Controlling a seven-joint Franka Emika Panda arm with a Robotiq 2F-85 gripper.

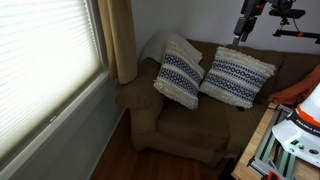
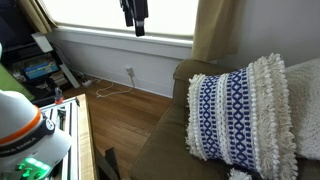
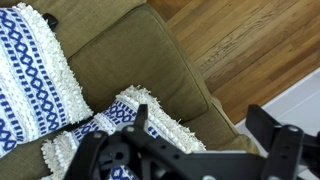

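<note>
My gripper hangs in the air above a brown couch. In the wrist view its two dark fingers stand wide apart, with only couch cushion and pillow fringe far below showing between them. Two blue-and-white patterned pillows with white fringe rest on the couch: a left pillow and a right pillow, both leaning on the backrest in exterior view 1. Exterior view 2 shows one pillow large and the gripper high at the top, clear of everything.
A small dark object lies by a pillow's edge. The wooden table edge is beside the arm's base. Bare wood floor lies before the couch, with a white cable near the window wall. Shelves stand far left.
</note>
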